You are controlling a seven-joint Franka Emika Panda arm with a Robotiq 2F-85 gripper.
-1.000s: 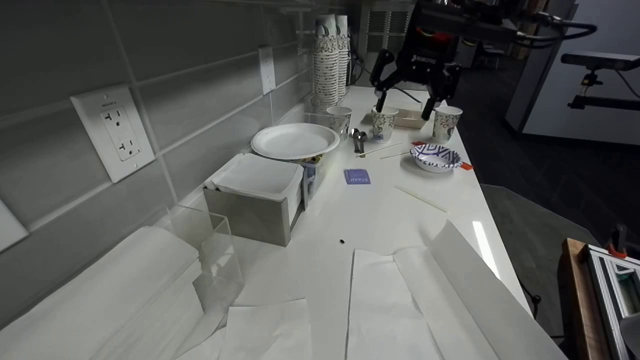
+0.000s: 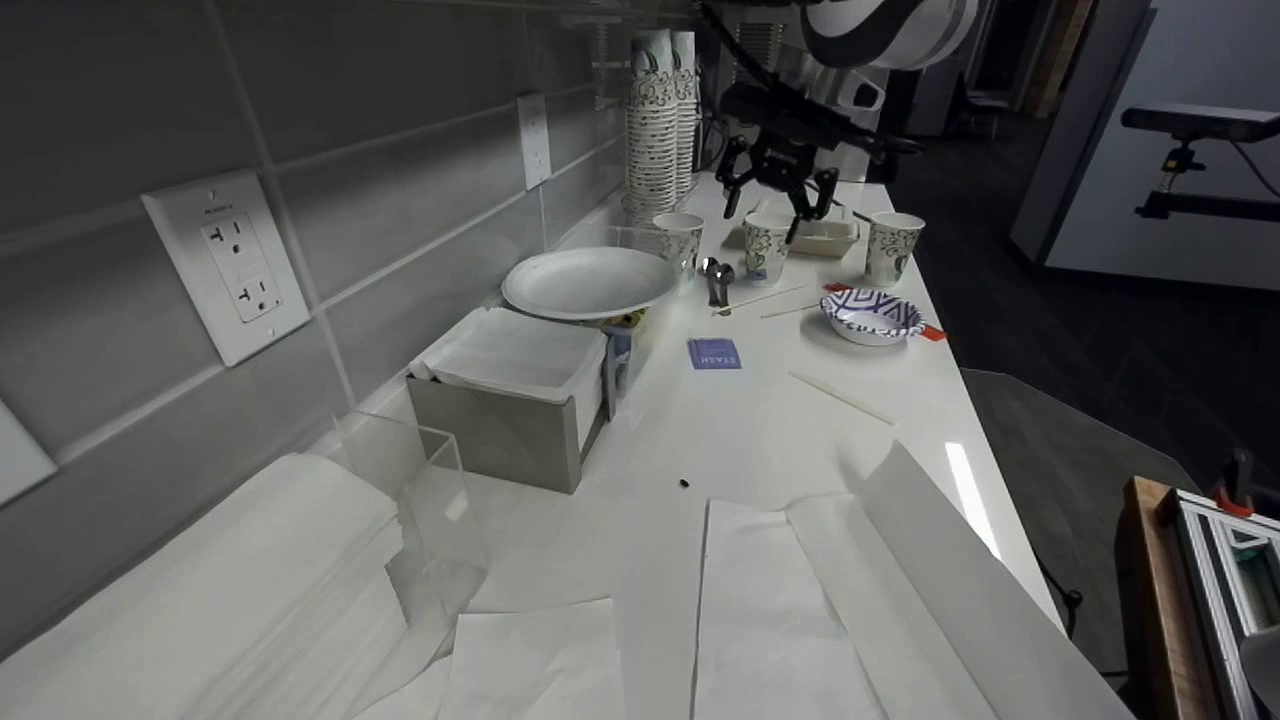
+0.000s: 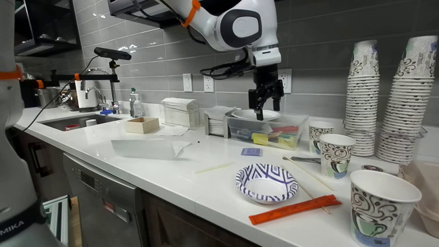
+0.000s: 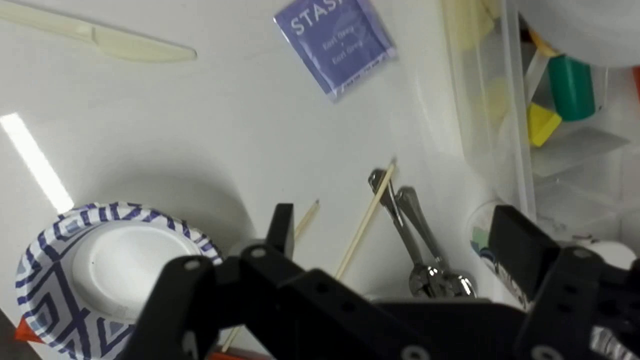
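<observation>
My gripper (image 3: 268, 112) hangs in the air above the counter, its fingers apart and nothing between them. In exterior view 1 the gripper (image 2: 774, 214) appears over the far part of the counter, near the cups. Below the open fingers in the wrist view lie two metal spoons (image 4: 414, 237) and a thin wooden stick (image 4: 367, 219). A second stick (image 4: 307, 219) shows partly behind the left finger. At lower left is a blue-patterned paper bowl (image 4: 54, 288), partly covered by the gripper. A purple tea packet (image 4: 336, 45) and a pale plastic knife (image 4: 135, 45) lie flat higher up.
A clear bin (image 3: 242, 123) with a white plate on top stands by the wall. Paper cups (image 3: 336, 152), tall cup stacks (image 3: 362, 103) and an orange packet (image 3: 294, 209) crowd the right side. Mid-counter, around the tea packet, is mostly bare.
In exterior view 1 my gripper has shifted left toward the wall, looks smaller and has turned. The things on the counter lie as before.
</observation>
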